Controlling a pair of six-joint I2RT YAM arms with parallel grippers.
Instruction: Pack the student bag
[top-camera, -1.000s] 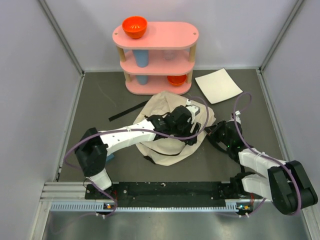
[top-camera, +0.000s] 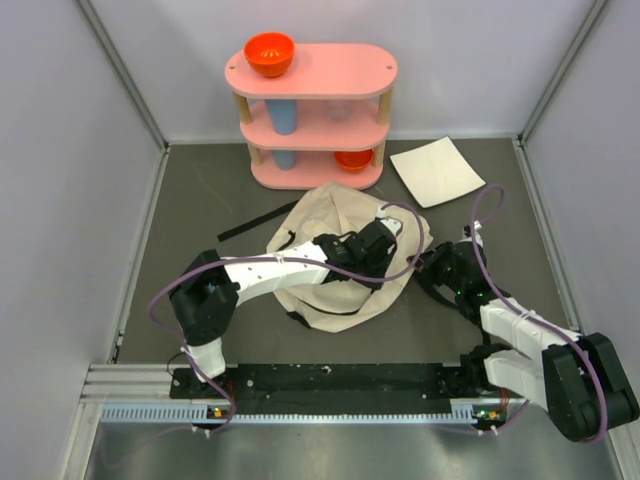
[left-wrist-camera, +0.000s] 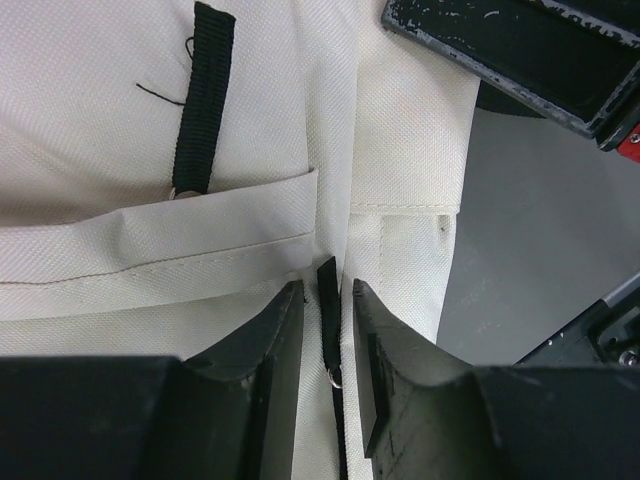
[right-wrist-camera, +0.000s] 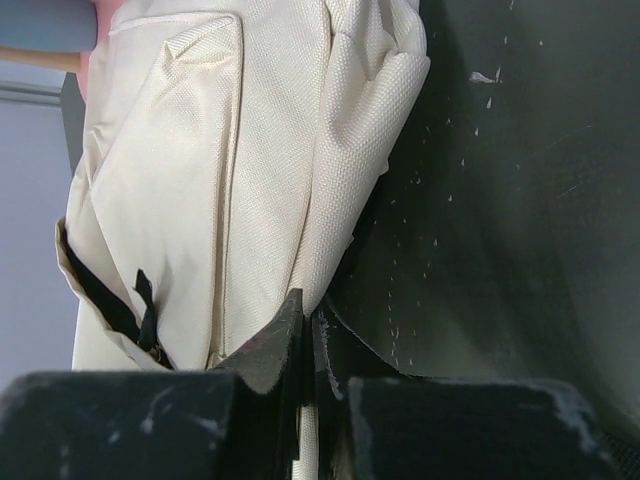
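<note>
The cream bag (top-camera: 340, 210) lies flat on the dark table. In the left wrist view, a black zipper pull (left-wrist-camera: 330, 310) with a small metal ring rests on its fabric. My left gripper is partly open over the bag, its fingers on either side of that pull, with gaps showing. At the bag's right edge, my right gripper is shut on a fold of the fabric, which runs between its fingertips and out below. Another black pull (right-wrist-camera: 146, 305) hangs by the opening at left in the right wrist view.
A pink shelf (top-camera: 320, 80) stands at the back with orange bowls (top-camera: 270, 52) and blue cups (top-camera: 282, 115). A white sheet (top-camera: 437, 170) lies behind the right arm. One black strap (top-camera: 255, 220) extends left of the bag. The table's left side is clear.
My left arm has shifted slightly right over the bag. The right arm has barely moved.
</note>
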